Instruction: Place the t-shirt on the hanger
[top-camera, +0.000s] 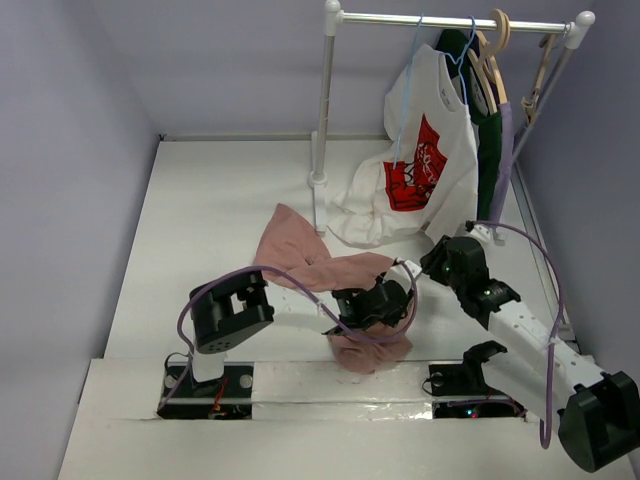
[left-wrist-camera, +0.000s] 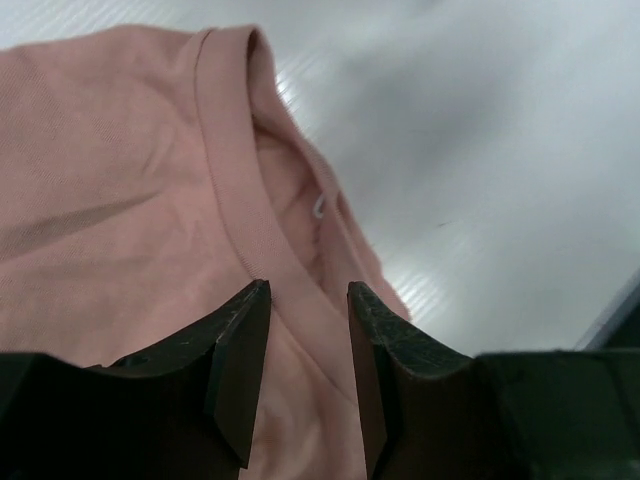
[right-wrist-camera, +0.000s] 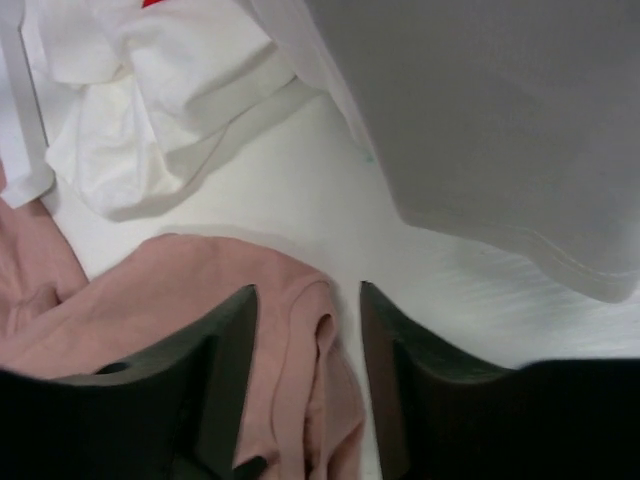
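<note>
The pink t-shirt (top-camera: 290, 245) lies crumpled on the white table, partly covered by my left arm. My left gripper stands partly open over its folded edge (left-wrist-camera: 240, 170), with cloth visible behind the gap between the fingers. In the right wrist view, a folded pink corner (right-wrist-camera: 315, 300) shows beyond my right gripper, whose fingers are also apart. From above, the right gripper (top-camera: 432, 262) is just right of the shirt. Whether any finger touches cloth is hard to tell. A wooden hanger (top-camera: 538, 80) hangs at the rack's right end.
A rack with a metal rail (top-camera: 400, 19) stands at the back. From it hang a white shirt with a red print (top-camera: 440, 110), a green garment (top-camera: 488, 160) and a purple one (top-camera: 504, 170). The white shirt's lower part spreads onto the table. Table to the left is clear.
</note>
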